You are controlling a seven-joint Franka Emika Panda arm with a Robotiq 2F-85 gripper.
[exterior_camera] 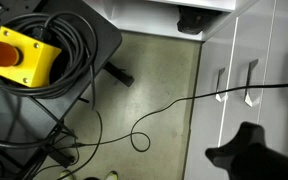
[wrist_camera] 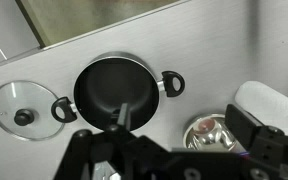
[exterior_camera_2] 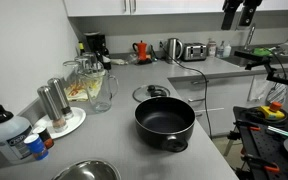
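High above the counter, my gripper (exterior_camera_2: 239, 18) stands open, its two fingers apart with nothing visible between them. Below it in the wrist view is a black pot (wrist_camera: 109, 85) with two side handles and an empty dark interior. A glass lid (wrist_camera: 26, 112) with a black knob lies beside the pot. Exterior view 2 has the same pot (exterior_camera_2: 165, 118) on the counter, with the lid (exterior_camera_2: 150, 93) behind it. At the lower right of exterior view 1 a dark part of the arm (exterior_camera: 249, 155) shows, its fingers not clear.
A metal bowl (exterior_camera_2: 87, 172) sits at the near edge. Behind stand a white tray with grinders (exterior_camera_2: 56, 101), a glass pitcher (exterior_camera_2: 99, 94), a red moka pot (exterior_camera_2: 140, 49), a kettle (exterior_camera_2: 174, 49) and a toaster (exterior_camera_2: 195, 52). Counter right of the pot is clear.
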